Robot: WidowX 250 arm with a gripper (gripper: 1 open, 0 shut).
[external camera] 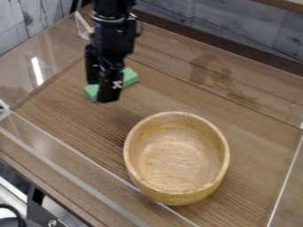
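My gripper [104, 78], black, is open and held low over the left-centre of the wooden table, at a green rectangular block [123, 82]. The block is partly hidden behind the gripper, with its fingers around or just over it; whether they touch it I cannot tell. A large empty tan oval bowl [176, 158] sits in the lower middle.
The bare wooden table [236, 71] is clear to the right and back. Its edge runs along the left, with dark floor beyond at the lower left. A small white wire object at the left edge is only partly visible.
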